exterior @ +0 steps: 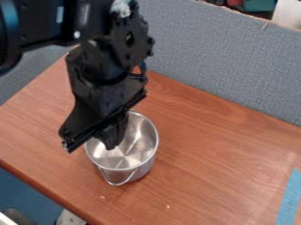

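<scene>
My gripper [94, 132], black and bulky, hangs over the metal bucket [132, 163] in the middle left of the camera view, its lower end at the bucket's upper rim and partly hiding the opening. The gripper looks shut, with nothing visible between its fingers. The shiny bucket stands upright on the wooden table, its wire handle hanging down at the front.
The wooden table [223, 167] is clear to the right, with a blue tape strip [287, 198] at its right edge. A grey padded wall [223, 61] runs along the back. The table's front left edge drops to a blue area.
</scene>
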